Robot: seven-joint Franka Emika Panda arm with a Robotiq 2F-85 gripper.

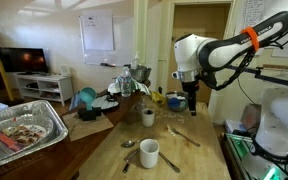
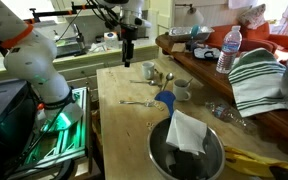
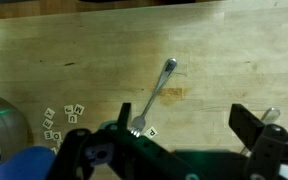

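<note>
My gripper hangs above the far right part of the wooden table. In the wrist view the gripper is open, its dark fingers wide apart with nothing held between them. Below it a silver fork lies slantwise on the tabletop, its tined end partly covered by the left finger. Close to the right finger shows the end of another metal utensil. Exterior view 2 has the gripper well above the wood, apart from the fork.
White mugs stand on the table. Small letter tiles lie left of the fork, near a metal pot. A large pot holds a white cloth. A foil tray sits far left. Bare wood surrounds the fork.
</note>
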